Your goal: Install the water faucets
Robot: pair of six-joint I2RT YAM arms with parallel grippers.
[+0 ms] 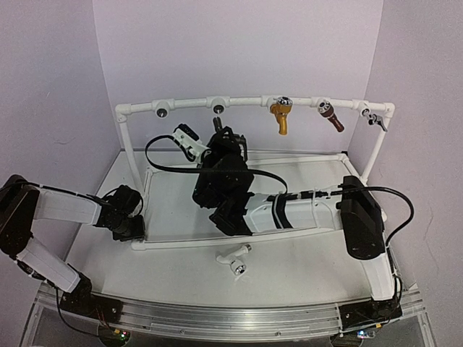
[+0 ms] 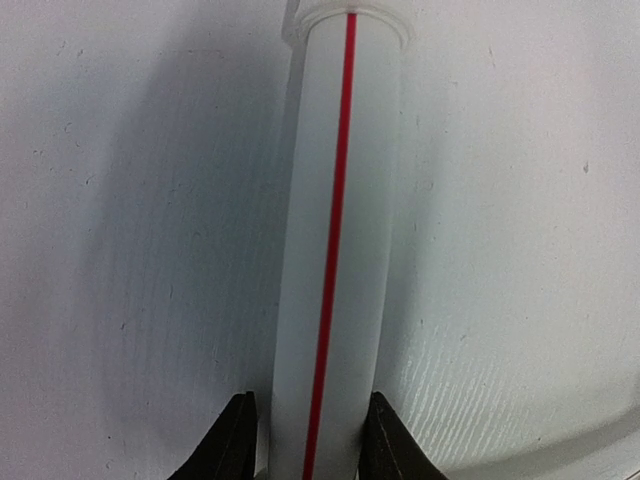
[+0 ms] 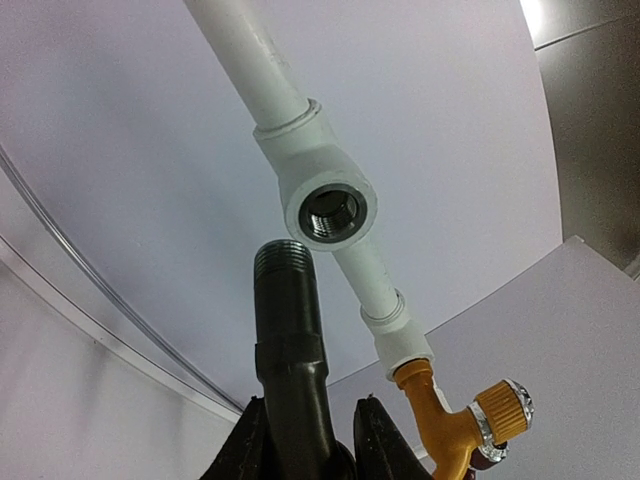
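A black faucet (image 3: 288, 350) is held by my right gripper, its threaded end pointing up. That end stands just below and left of an empty threaded tee (image 3: 308, 168) in the right wrist view, apart from the opening. From above, this tee (image 1: 218, 101) is second from the left on the upper pipe. At the frame's lower left corner, my left gripper has its fingers closed around a white pipe (image 2: 320, 240) with a red stripe. A white faucet (image 1: 233, 260) lies on the table in front of the frame.
Yellow (image 1: 281, 116), brown (image 1: 330, 116) and silver (image 1: 375, 120) faucets sit on the tees to the right. The leftmost tee (image 1: 163, 104) is empty. My right arm (image 1: 304, 213) spans the middle of the frame, its cable looping above it.
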